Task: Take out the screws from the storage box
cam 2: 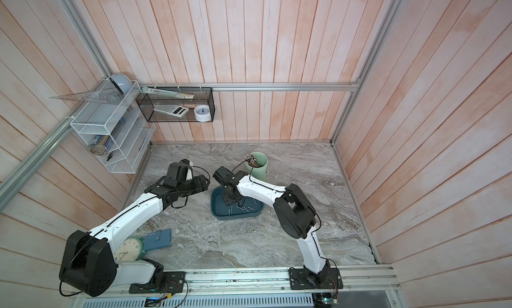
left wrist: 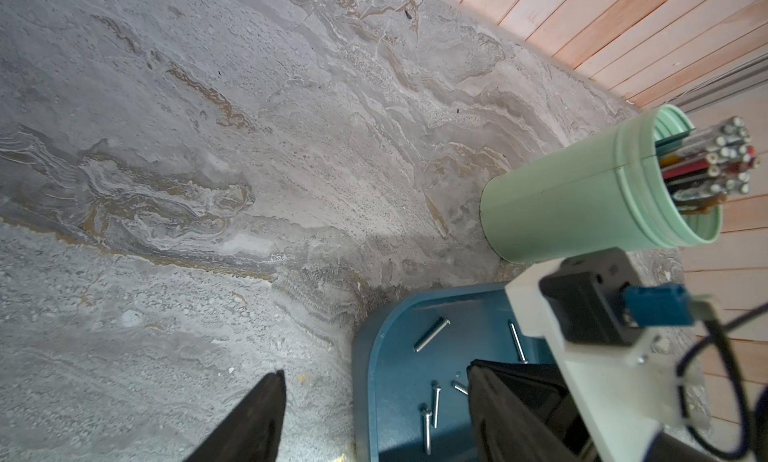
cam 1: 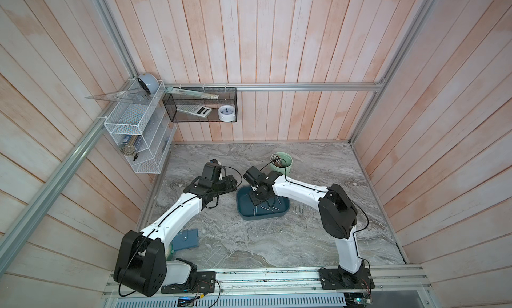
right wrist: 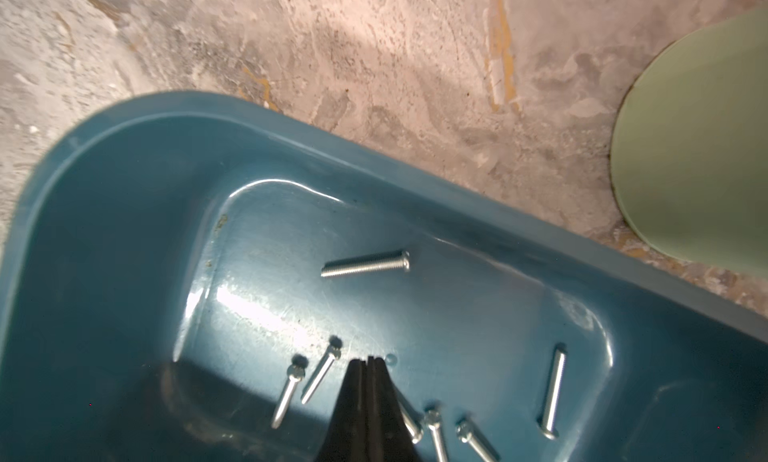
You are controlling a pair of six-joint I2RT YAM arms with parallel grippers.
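Several silver screws lie scattered on the floor of the blue storage box (cam 1: 258,216). In the right wrist view one screw (right wrist: 365,265) rests ahead of the fingertips, and another screw (right wrist: 553,391) is off to the right. My right gripper is over the box with its fingers closed together and nothing between them. Just beside those fingers sits a partly covered screw (right wrist: 411,423), outside them. My left gripper stands open left of the box, its two fingers wide apart, with the box's edge visible between them.
A green cup (left wrist: 560,194) holding thin sticks stands behind the box. Some small screws (cam 1: 299,209) lie on the table right of the box. A blue notebook (cam 2: 158,239) is at the front left. The table's right side is mostly bare.
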